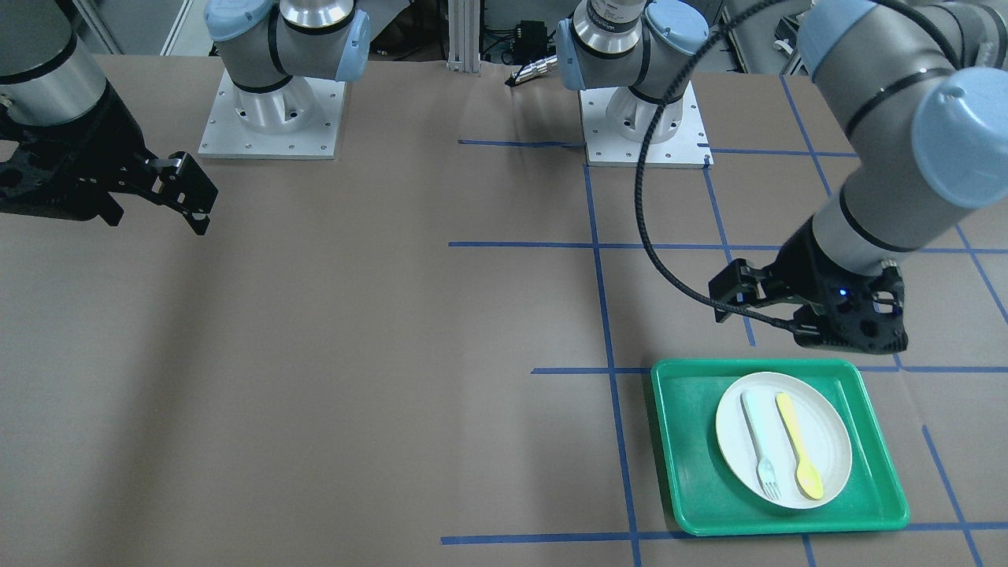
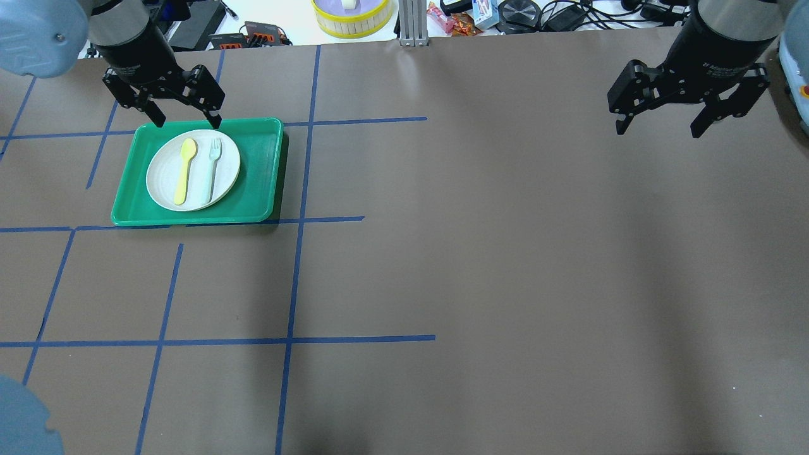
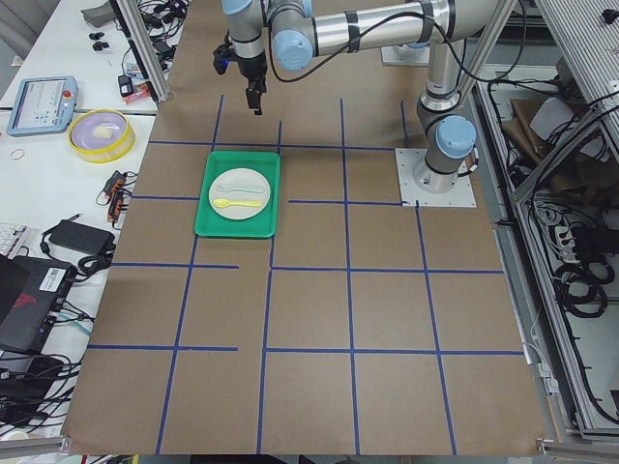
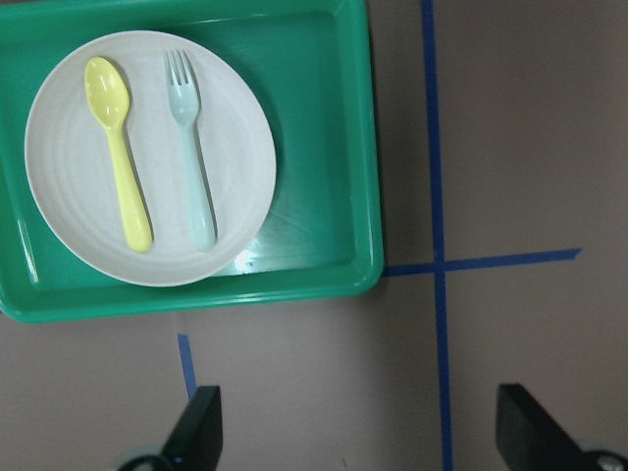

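A green tray (image 1: 690,491) holds a white plate (image 1: 742,444) with a light blue fork (image 1: 761,449) and a yellow spoon (image 1: 803,453) side by side on it. In the left wrist view the plate (image 4: 69,186), fork (image 4: 191,167) and spoon (image 4: 128,186) fill the upper left. My gripper (image 2: 187,122) hangs over the tray's back edge in the top view, its fingers apart and empty. In the left wrist view its two fingertips sit wide apart at the bottom corners, below the tray in the picture.
A second black gripper (image 2: 660,129) hangs at the other side of the table, clear of the tray. The grey table (image 2: 493,265) with blue tape lines is bare elsewhere. A yellow round container (image 2: 349,30) stands beyond the table's edge.
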